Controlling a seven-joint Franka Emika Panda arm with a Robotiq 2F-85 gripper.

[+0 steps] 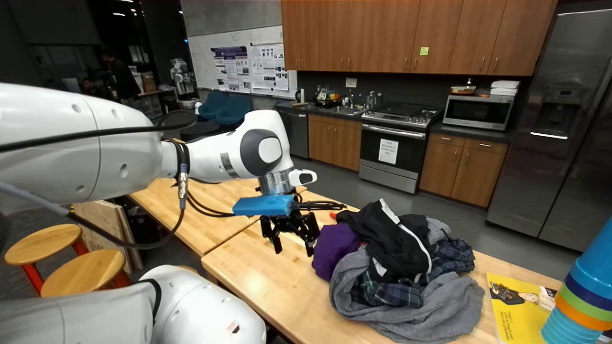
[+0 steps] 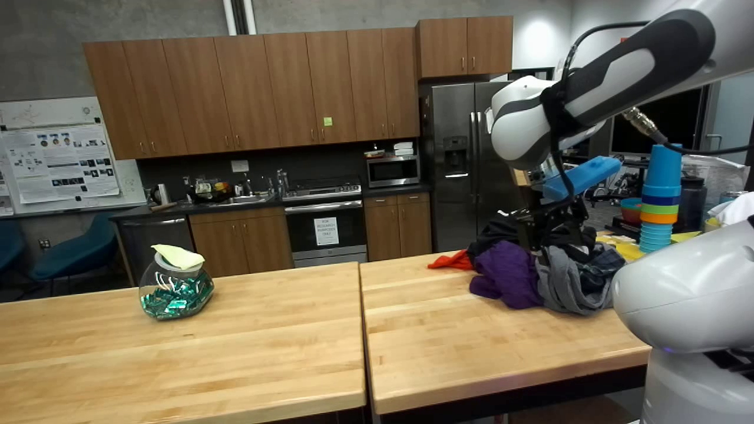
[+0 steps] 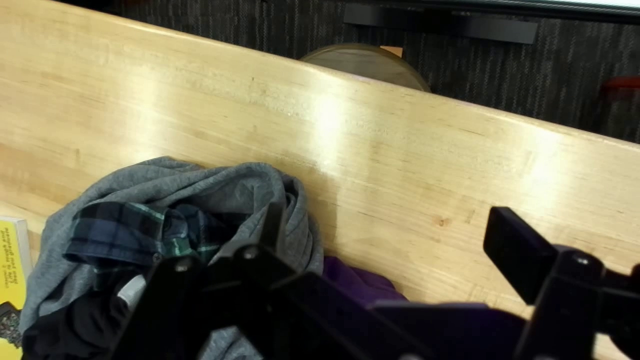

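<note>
A heap of clothes lies on the wooden table, with a black garment (image 1: 393, 238) on top, a grey garment (image 1: 410, 315) around the front and dark plaid cloth (image 1: 390, 290) between. Purple cloth (image 1: 334, 249) bulges from the heap's side, and red cloth (image 2: 452, 261) lies beside it. My gripper (image 1: 293, 249) hangs over the table next to the purple cloth, fingers pointing down and spread apart. In the wrist view its open fingers (image 3: 519, 255) show table and cloth below, nothing held. Its dark body hides part of the purple cloth (image 3: 366, 282).
A yellow book (image 1: 519, 318) and a stack of coloured cups (image 1: 579, 298) stand beyond the heap. On the other table sits a glass jar (image 2: 177, 288) of green-wrapped items. The tabletop (image 2: 452, 339) in front of the clothes is clear.
</note>
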